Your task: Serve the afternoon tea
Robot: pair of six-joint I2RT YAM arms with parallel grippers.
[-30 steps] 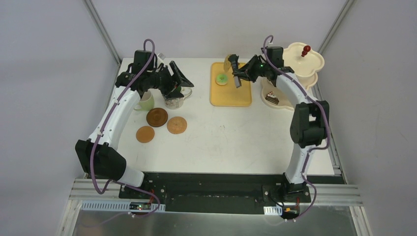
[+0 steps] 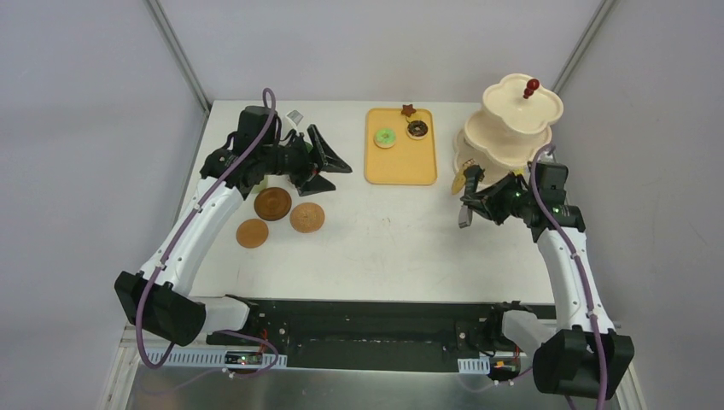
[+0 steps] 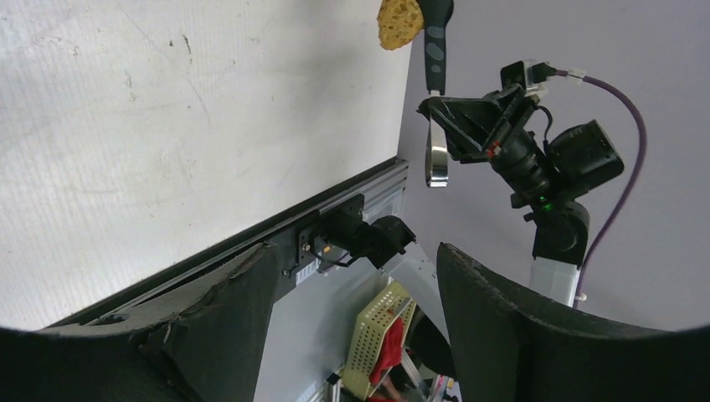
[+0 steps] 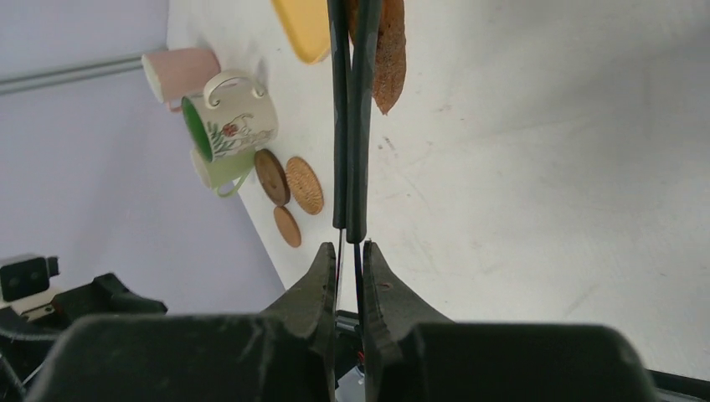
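Observation:
Dark-handled metal tongs [image 3: 435, 126] are clamped in my right gripper. At the tongs' tip is a golden-brown pastry, also in view in the left wrist view. In the top view, tongs and pastry are just in front of the cream tiered stand [image 2: 522, 115]. A yellow tray [image 2: 401, 173] holds a green donut [image 2: 385, 137], a chocolate donut [image 2: 417, 129] and a brown star-shaped piece [image 2: 407, 110]. My left gripper [image 2: 343, 176] hangs open over the left side, with nothing between its fingers. It hides most of the mugs from above.
Three round coasters [image 2: 272, 204] lie at the table's left. A pink mug [image 4: 182, 74], a flower-patterned mug [image 4: 230, 121] and a green mug [image 4: 222, 167] stand behind them. The table's middle and front are clear.
My right gripper has carried the tongs and pastry from above the tray rightward and forward to the stand's front. The left gripper has shifted slightly right and toward the front.

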